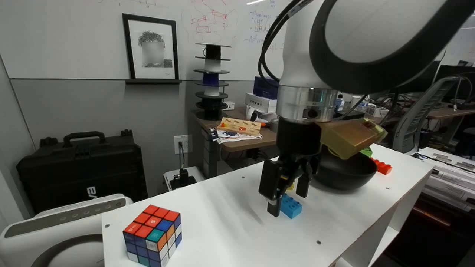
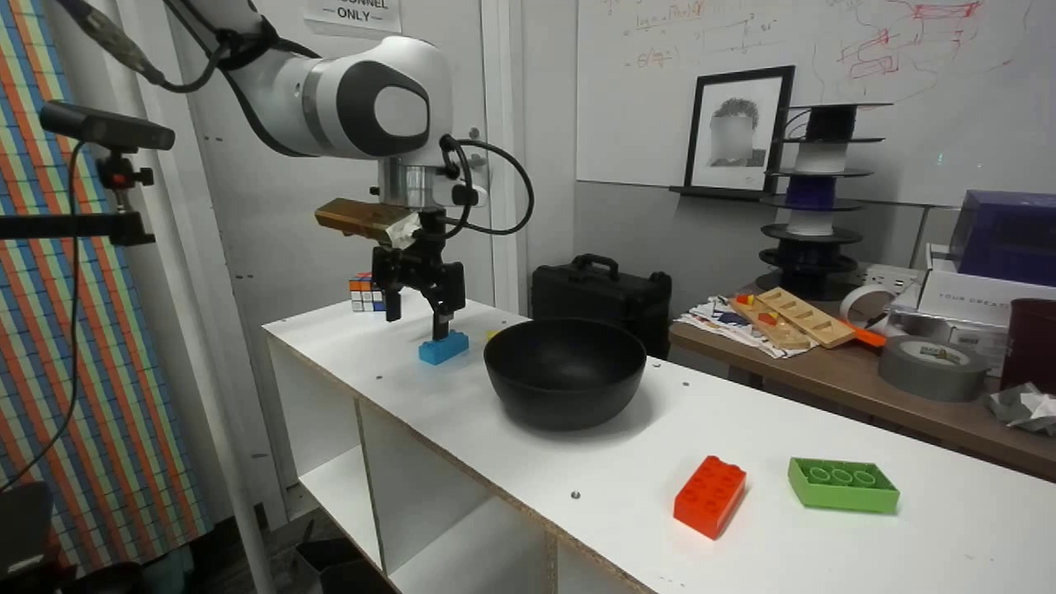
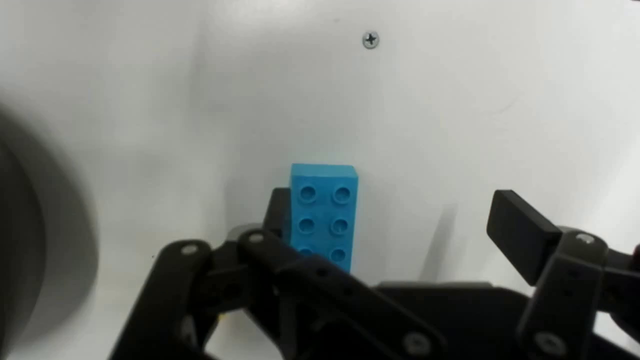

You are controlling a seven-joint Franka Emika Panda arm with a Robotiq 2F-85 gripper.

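My gripper (image 1: 288, 197) stands open over the white tabletop, fingers pointing down. Close by it a blue brick (image 1: 291, 207) lies studs up on the table, its left end hidden by a finger in exterior view 1. From the wrist, the blue brick (image 3: 324, 216) appears between the spread fingers, right beside the left one, with clear space toward the right finger (image 3: 520, 231); its near end is hidden. Exterior view 2 has one fingertip just above or behind the blue brick (image 2: 443, 347); contact cannot be told.
A black bowl (image 2: 564, 381) stands near the gripper. Mostly hidden, a yellow brick (image 1: 290, 186) lies behind the fingers. Beyond the bowl are a red brick (image 2: 709, 497) and a green brick (image 2: 843, 485). A puzzle cube (image 1: 152, 235) sits at the table's other end, with free room before it.
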